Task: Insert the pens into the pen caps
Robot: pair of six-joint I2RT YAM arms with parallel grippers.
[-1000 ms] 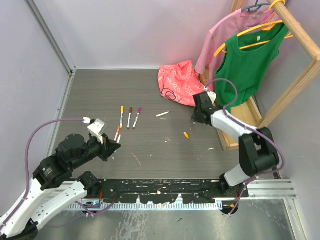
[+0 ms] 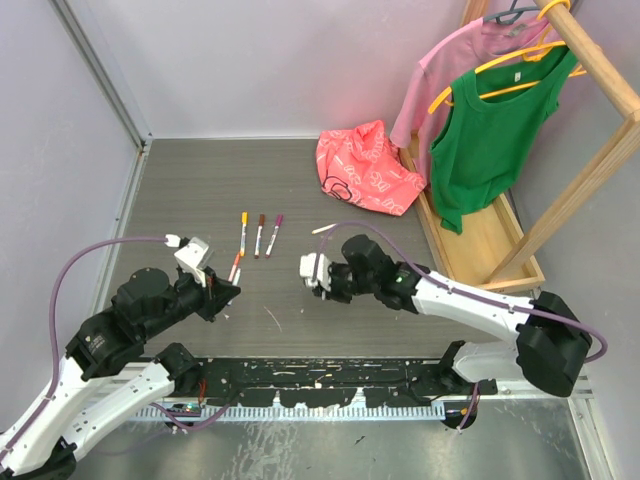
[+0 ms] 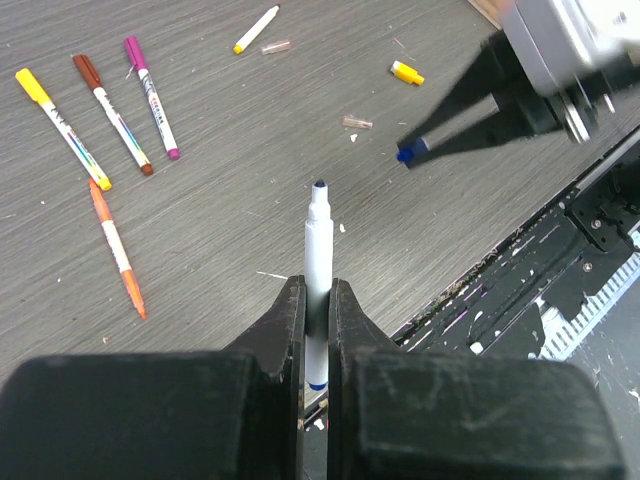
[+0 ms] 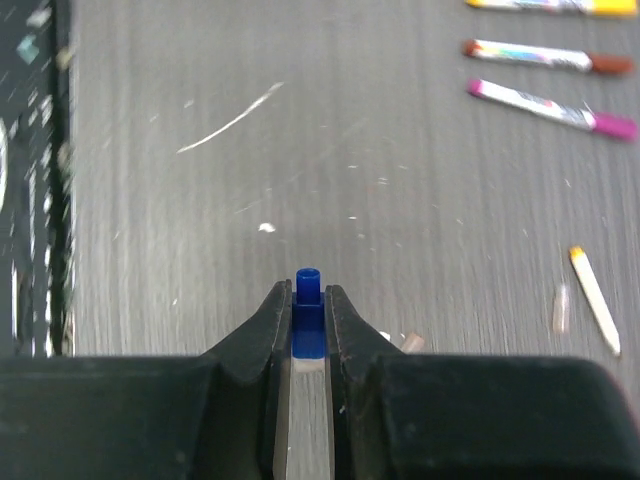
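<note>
My left gripper is shut on a white pen with a blue tip (image 3: 319,247), held upright over the table's left part. My right gripper (image 2: 322,286) holds a small blue cap between its fingertips, right of the white pen in the left wrist view. An orange pen (image 3: 114,244), yellow pen (image 3: 63,129), brown pen (image 3: 113,119) and magenta pen (image 3: 150,100) lie on the table (image 3: 210,260). A white pen with a yellow end (image 3: 259,27), a small yellow cap (image 3: 405,73) and clear pieces (image 3: 357,122) lie farther right.
A pink bag (image 2: 365,165) lies at the back. A wooden rack (image 2: 590,190) with hanging clothes (image 2: 500,120) stands at the right. The middle of the table is fairly clear, with small scraps.
My right gripper has swept from near the rack at the back right toward the middle front, turning toward the left gripper. The left arm has not moved.
</note>
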